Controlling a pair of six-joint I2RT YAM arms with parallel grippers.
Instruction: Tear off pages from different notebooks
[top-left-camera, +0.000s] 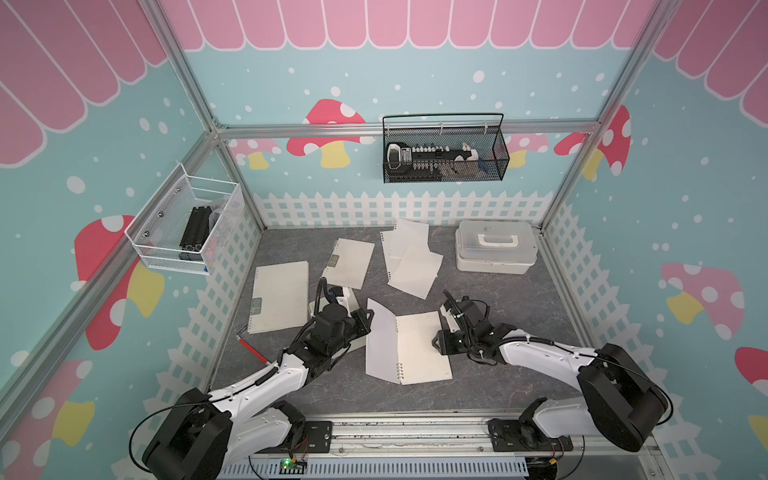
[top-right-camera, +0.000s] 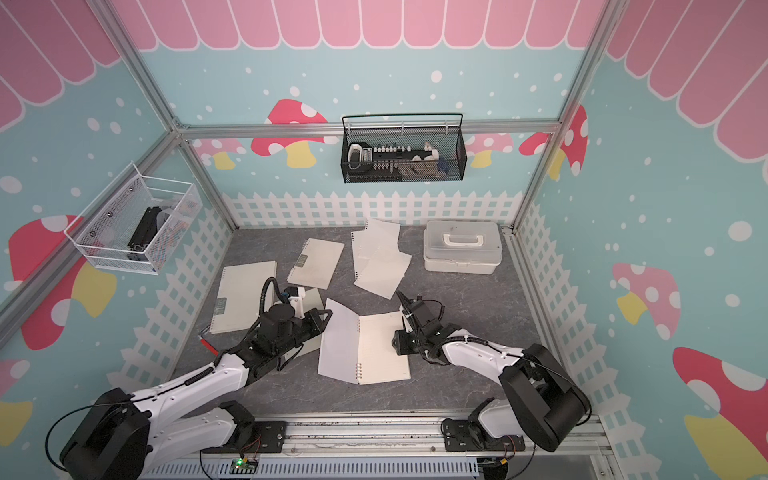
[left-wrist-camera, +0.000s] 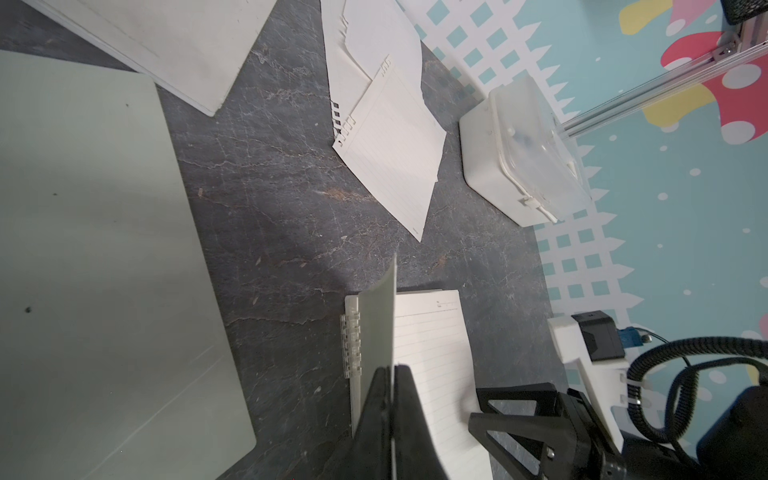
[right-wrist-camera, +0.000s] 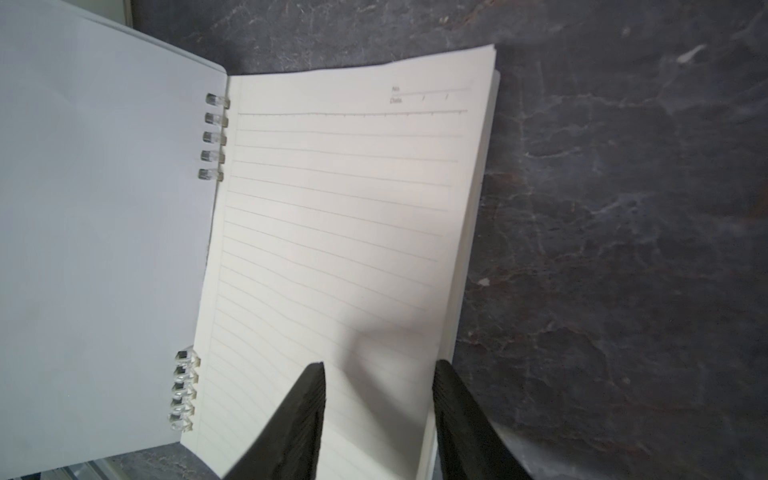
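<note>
An open spiral notebook (top-left-camera: 424, 352) lies at the front middle, lined page (right-wrist-camera: 328, 200) up, its cover (top-right-camera: 339, 340) folded to the left and partly raised. My left gripper is shut on the edge of that cover, which stands upright between its fingers in the left wrist view. My right gripper is part open over the page's right edge, one finger beside the edge of the pages, the other above the page. Several loose torn pages (top-left-camera: 412, 272) lie at the back middle.
Closed notebooks (top-left-camera: 278, 296) (top-left-camera: 349, 262) lie on the left; another is under the left arm. A lidded plastic box (top-left-camera: 496, 248) stands back right. A red-handled tool (top-left-camera: 253, 348) lies front left. Table space is clear right of the open notebook.
</note>
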